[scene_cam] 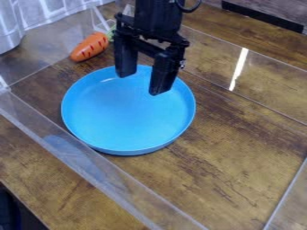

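A black gripper (144,67) reaches down from the top of the view and stands open, its two fingers hanging over the back part of a blue plate (126,115). Nothing shows between the fingers. The plate is empty. An orange carrot (89,47) with a pale green top lies at the upper left, to the left of the gripper and apart from it.
A clear plastic edge (90,166) runs diagonally along the lower left. A white object (10,22) stands in the top left corner. The wooden table (240,135) is bare on the right.
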